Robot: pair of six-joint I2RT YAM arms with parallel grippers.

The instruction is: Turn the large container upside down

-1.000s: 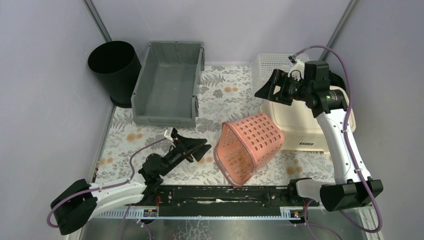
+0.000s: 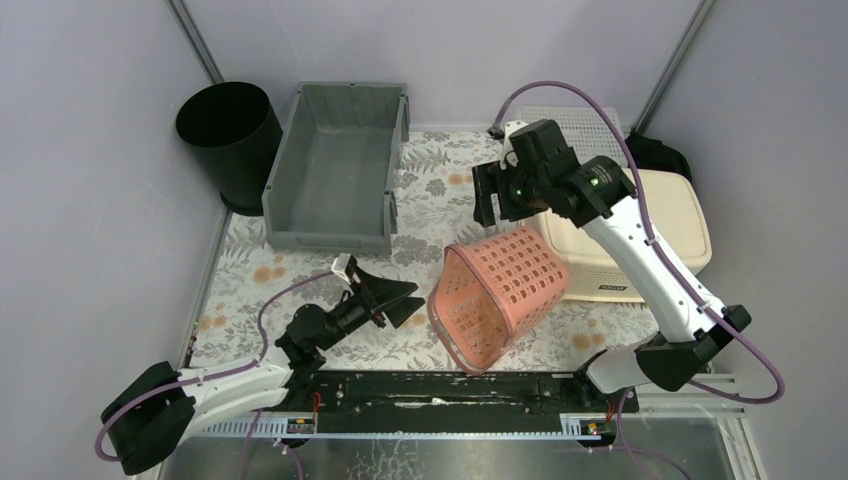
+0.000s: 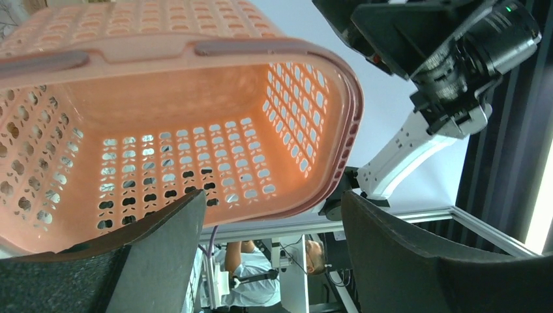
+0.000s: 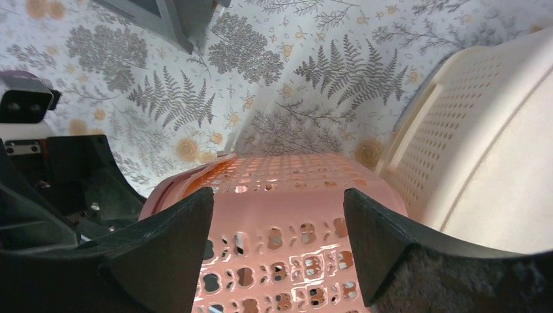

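Note:
A pink perforated basket (image 2: pixel 515 275) lies tilted on its side near the table's front, its mouth facing front-left. My left gripper (image 2: pixel 417 299) stands open at the left of that mouth, apart from the rim; the basket's inside (image 3: pixel 176 101) fills much of the left wrist view. Behind the basket, my right gripper (image 2: pixel 498 217) hangs open. In the right wrist view the basket's perforated wall (image 4: pixel 280 208) shows beyond the spread fingers (image 4: pixel 189 241), with nothing held. A large grey bin (image 2: pixel 330 245) stands upright, empty and open, at the back left.
A black bin (image 2: pixel 235 150) stands at the far left. Cream lidded boxes (image 2: pixel 665 215) sit at the right, close against the basket and under the right arm. Patterned table surface (image 2: pixel 435 185) is clear between the grey bin and the boxes.
My right gripper has moved left and a little toward the front, turning so its fingers point more to the front. The left arm and the basket look unmoved.

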